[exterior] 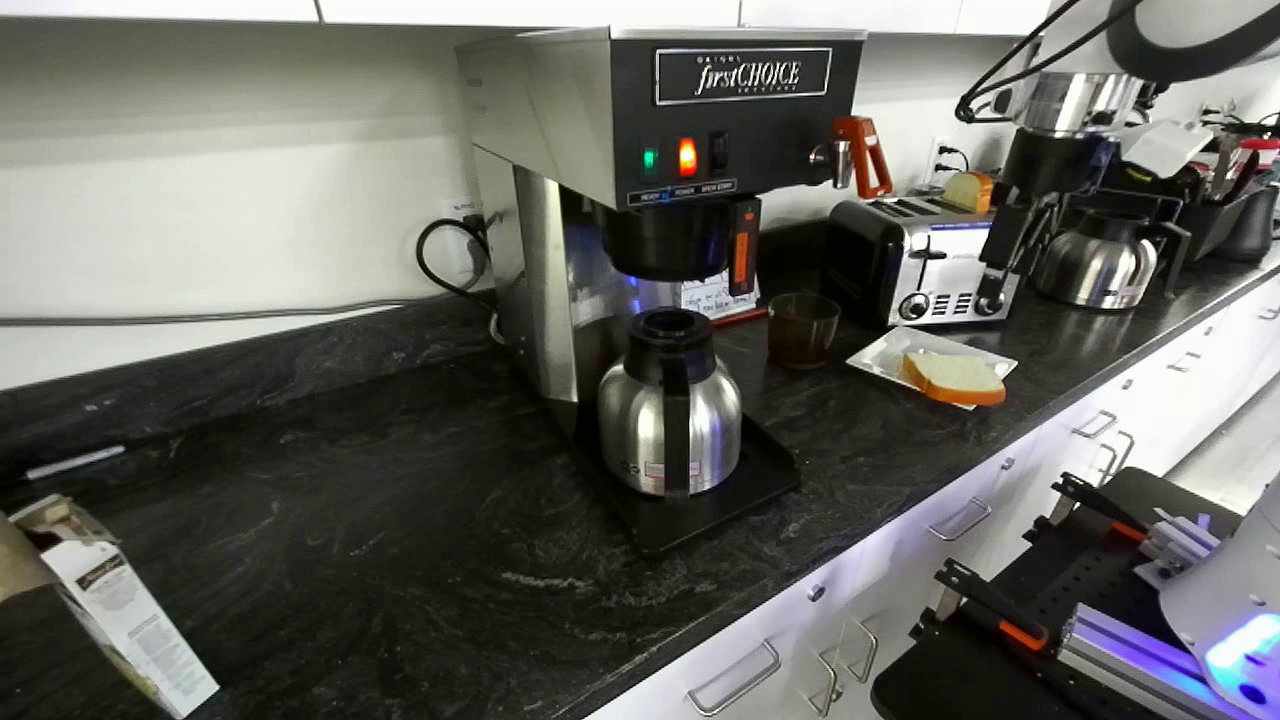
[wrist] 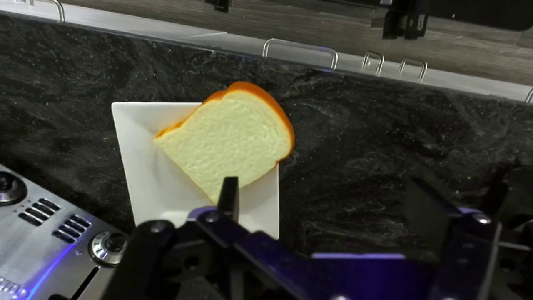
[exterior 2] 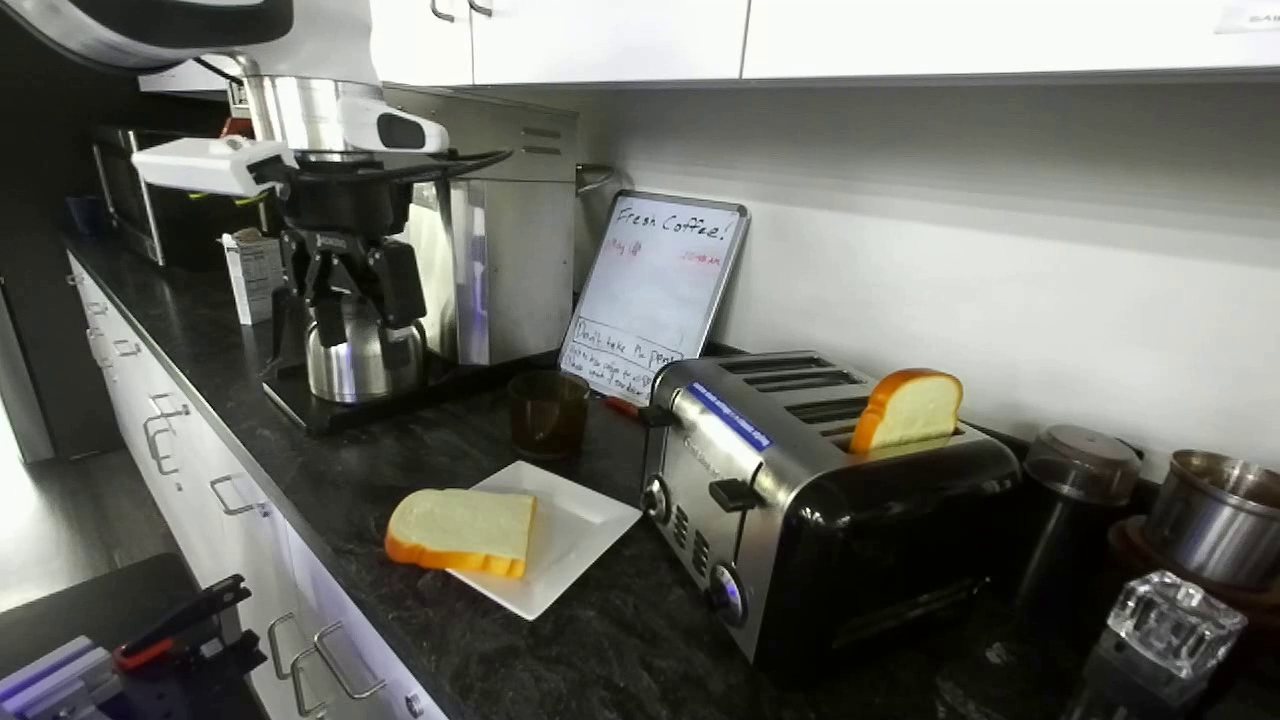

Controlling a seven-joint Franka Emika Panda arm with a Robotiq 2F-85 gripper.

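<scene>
My gripper (exterior 2: 356,334) is open and empty, held in the air over the counter with its fingers pointing down. In the wrist view a bread slice (wrist: 230,135) lies on a square white plate (wrist: 145,185), overhanging one edge; the gripper's left finger is above the plate, at the slice's lower tip, and the right finger is above the counter, off to one side. A second bread slice (exterior 2: 914,414) stands partly sunk in a slot of the steel toaster (exterior 2: 840,480). From the other side, the toaster (exterior: 954,270) shows its levers and knobs just behind the plate (exterior: 888,354).
A coffee maker (exterior: 546,240) with a steel carafe (exterior: 672,420) stands farther along the counter. Close to the plate are a brown glass (exterior 2: 548,414) and a leaning whiteboard (exterior 2: 654,288). Jars crowd the toaster's far end. The counter's front edge runs close to the plate.
</scene>
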